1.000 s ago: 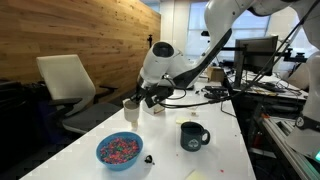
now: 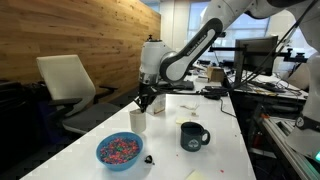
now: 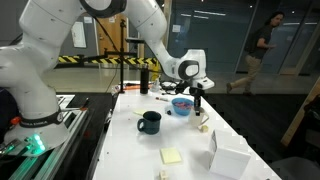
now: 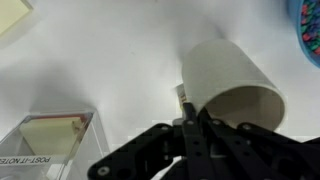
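Observation:
A white cup (image 4: pixel 232 85) fills the middle of the wrist view, its round opening turned toward the camera. My gripper is shut on the cup's near rim, with the black fingers at the bottom of that view. In exterior view 1 the cup (image 2: pixel 138 122) is below my gripper (image 2: pixel 145 107), beyond the blue bowl (image 2: pixel 103 156) of small colourful pieces. Whether the cup's base touches the table cannot be told. The far side of the cup is partly hidden by the arm in exterior view 2.
A dark mug (image 2: pixel 193 137) stands on the white table to the right of the bowl. A white box (image 3: pixel 230 158) and a yellow note (image 3: pixel 171 156) lie toward the front in exterior view 2. A small black object lies on the tabletop between the mug and the bowl.
In exterior view 1 the cup has come down and slightly right along with my gripper. The arm above has shifted its pose; the bowl and mug stay put.

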